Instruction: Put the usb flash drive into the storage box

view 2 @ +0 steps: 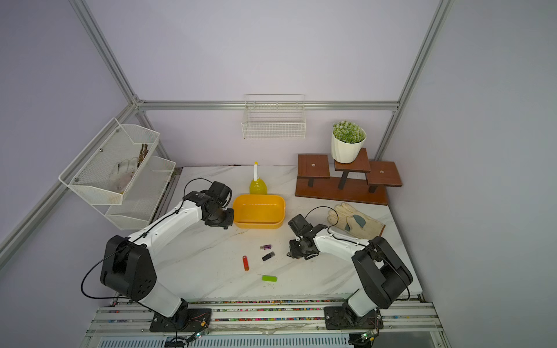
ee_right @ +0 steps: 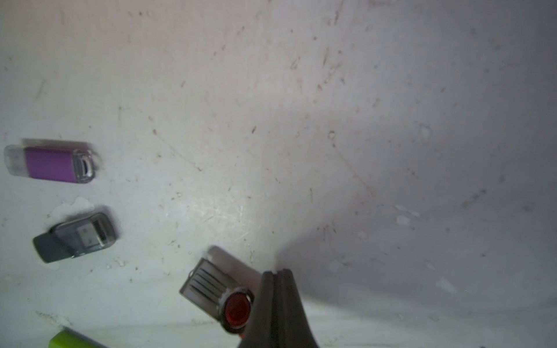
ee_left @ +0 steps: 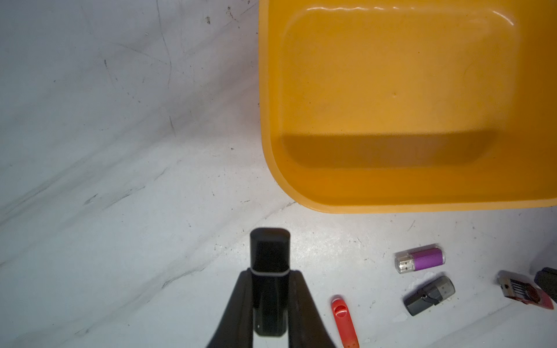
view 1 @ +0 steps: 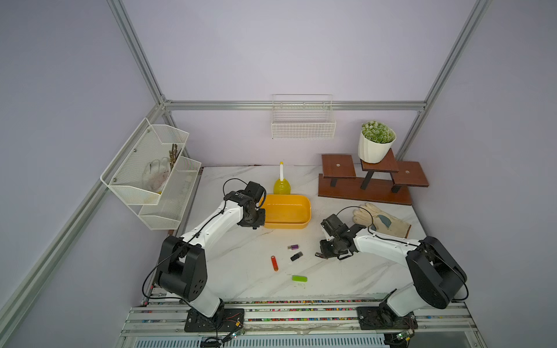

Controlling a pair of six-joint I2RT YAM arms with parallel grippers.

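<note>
My left gripper is shut on a black flash drive, just outside the front-left corner of the yellow storage box, which is empty. My right gripper is shut, low beside a silver-and-red flash drive on the table; nothing shows between its fingers. Also lying loose in front of the box are a purple drive, a dark grey drive, a red drive and a green drive.
A yellow bottle stands behind the box. At the back right are a wooden stand with a potted plant and gloves. A mesh shelf hangs at left. The table's left front is clear.
</note>
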